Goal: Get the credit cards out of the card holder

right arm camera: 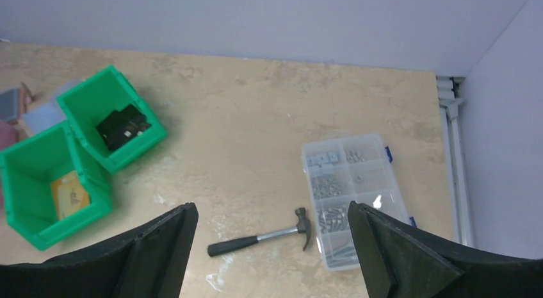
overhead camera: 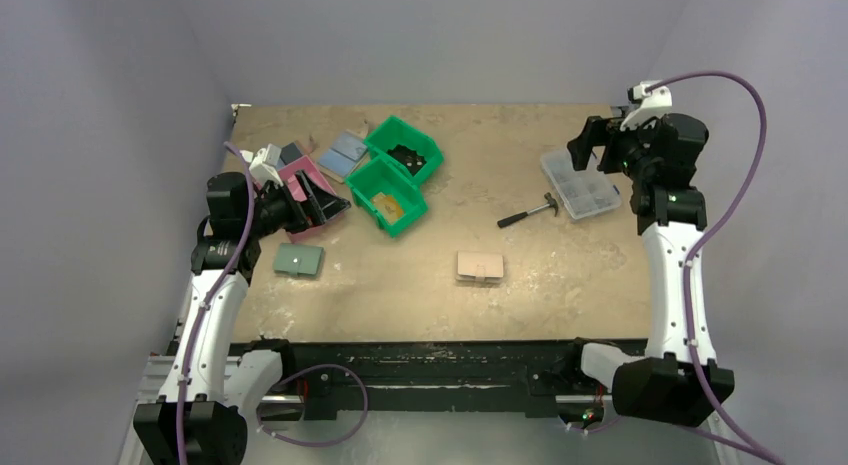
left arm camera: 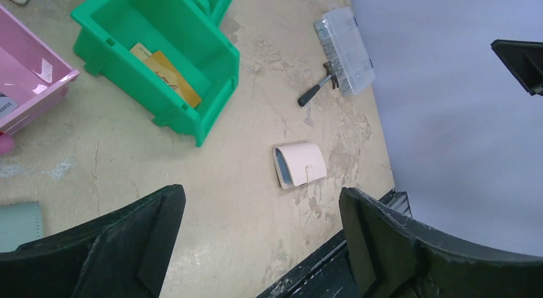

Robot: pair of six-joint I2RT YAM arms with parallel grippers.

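Observation:
A beige card holder (overhead camera: 480, 267) with a flap lies on the front middle of the table; in the left wrist view it (left arm camera: 299, 163) shows a blue-grey inside at its side. A green card holder (overhead camera: 298, 260) lies at the front left, partly visible in the left wrist view (left arm camera: 19, 224). My left gripper (overhead camera: 320, 205) is raised above the left side, by the pink bin, open and empty. My right gripper (overhead camera: 590, 143) is raised over the back right near the clear organizer, open with nothing between its fingers.
Two green bins (overhead camera: 405, 145) and a pink bin (left arm camera: 35, 67) stand at back left, beside grey-blue items (overhead camera: 345, 153). A hammer (overhead camera: 520, 215) and a clear organizer (overhead camera: 580, 185) lie on the right. The table's middle is mostly clear.

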